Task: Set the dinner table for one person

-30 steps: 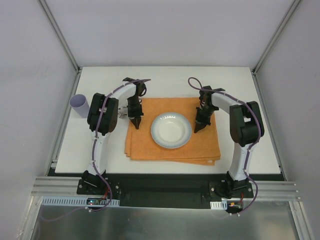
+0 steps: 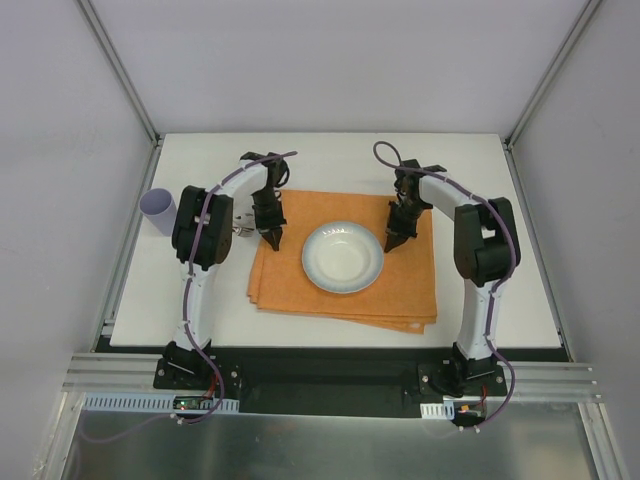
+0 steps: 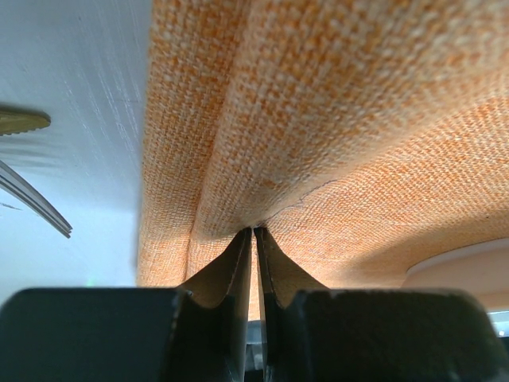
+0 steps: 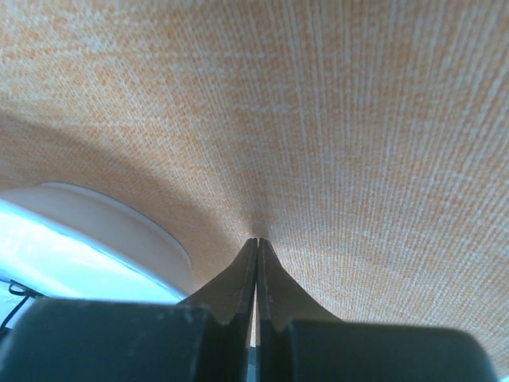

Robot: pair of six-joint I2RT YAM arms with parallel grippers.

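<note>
An orange placemat [image 2: 350,208] lies on the table, its two layers slightly offset along the left and front edges. A white plate [image 2: 342,257] rests near its middle. My left gripper [image 2: 276,244] is shut, its tips down at the mat's left part; in the left wrist view the cloth [image 3: 294,135] rises in a fold beside the fingertips, and whether any is pinched cannot be told. To the plate's right, my right gripper [image 2: 389,247] is shut at the mat, with no cloth visible between its fingers. In the right wrist view the plate's rim [image 4: 119,231] is close on the left.
A purple cup [image 2: 158,208] stands at the table's left edge. Cutlery lies left of the mat, partly hidden by my left arm; the left wrist view shows a silver piece [image 3: 36,200] and a brownish serrated tip [image 3: 22,121]. The table's back strip is clear.
Compared with a second ago, the mat and plate have shifted slightly toward the back of the table. My right gripper has moved a little to the left, closer to the plate.
</note>
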